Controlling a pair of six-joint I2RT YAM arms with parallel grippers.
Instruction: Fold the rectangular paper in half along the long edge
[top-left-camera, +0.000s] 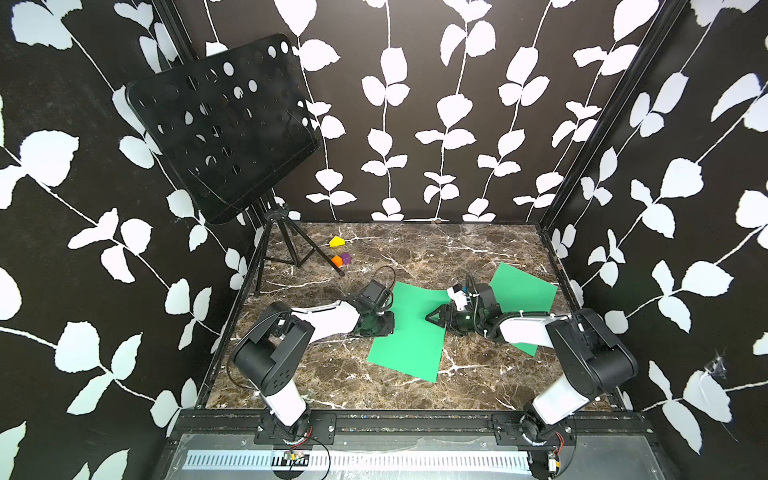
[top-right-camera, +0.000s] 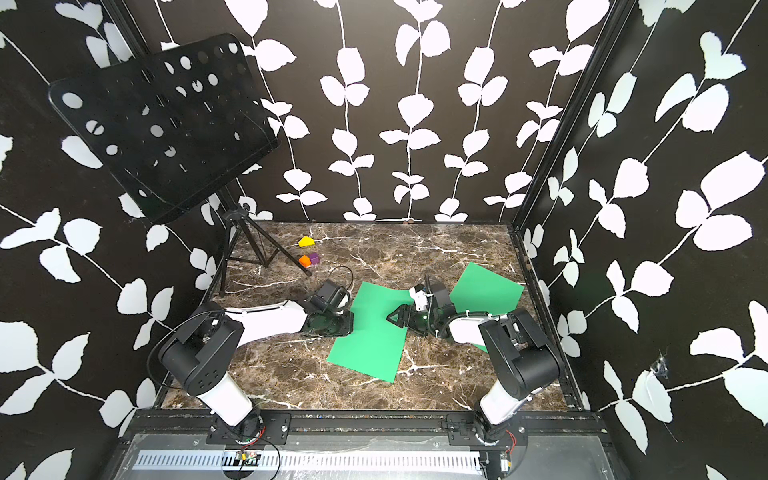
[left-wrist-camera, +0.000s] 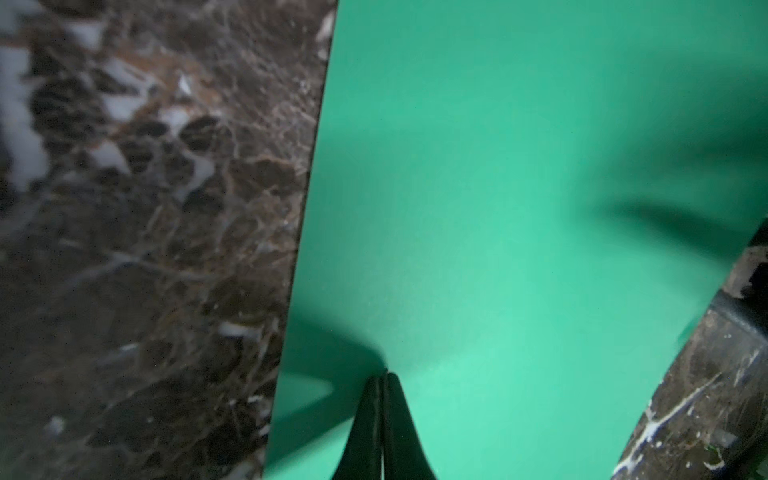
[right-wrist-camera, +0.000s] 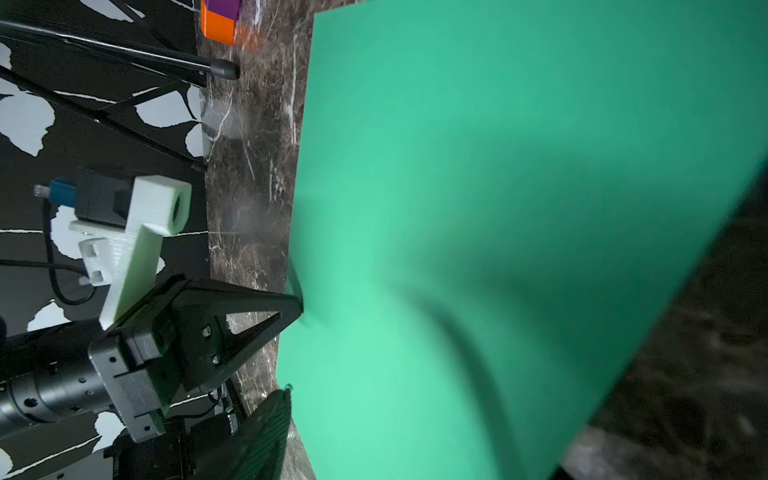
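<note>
A green paper (top-left-camera: 409, 344) lies on the marble table between my two arms; whether it is doubled over cannot be told. My left gripper is shut at the paper's left edge, with nothing showing between its fingertips. From the right, my right gripper (top-left-camera: 432, 317) reaches over the paper's right edge and stands part open, with that edge between its fingers. In the right wrist view one dark finger (right-wrist-camera: 268, 432) shows in front of the sheet. The right arm hides part of the paper's right edge from above.
A second green sheet (top-left-camera: 524, 288) lies at the right, partly under the right arm. Yellow (top-left-camera: 337, 241), orange (top-left-camera: 337, 261) and purple (top-left-camera: 346, 258) blocks sit at the back left by a black stand (top-left-camera: 284, 232). The table's front strip is mostly clear.
</note>
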